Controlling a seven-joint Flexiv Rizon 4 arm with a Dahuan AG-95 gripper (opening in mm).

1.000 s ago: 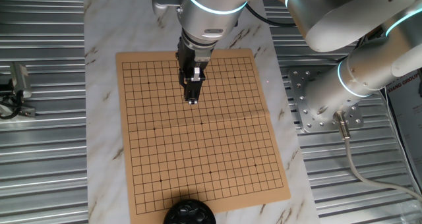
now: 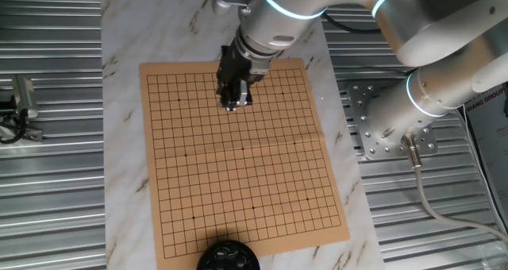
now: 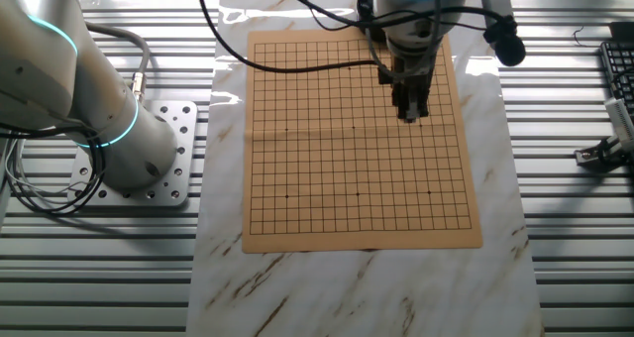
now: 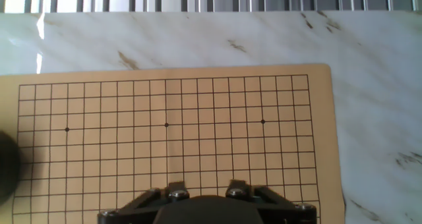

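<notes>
My gripper (image 2: 231,105) hangs over the upper middle of a tan grid board (image 2: 171,175), pointing down. No stones show on the visible part of the board. A black round carved-looking object (image 2: 228,257) sits at the board's near edge, cut off by the frame. In the second exterior view, the gripper (image 3: 410,115) is over the board's right part. Along the bottom of the wrist view, dark gripper parts with metal screws stand on both sides of a dark rounded housing. The fingertips are not clear there, so I cannot tell how the fingers stand.
The board lies on a white marbled surface (image 3: 327,297) with free room around it. Ribbed metal (image 2: 48,190) flanks that surface. Black cables (image 3: 297,69) loop beside the arm. The robot's base (image 3: 129,159) stands to one side.
In exterior view 1 the upper arm and wrist have swung right, and the gripper has tilted, its tip rising slightly in the picture. The board and black round object have not moved.
</notes>
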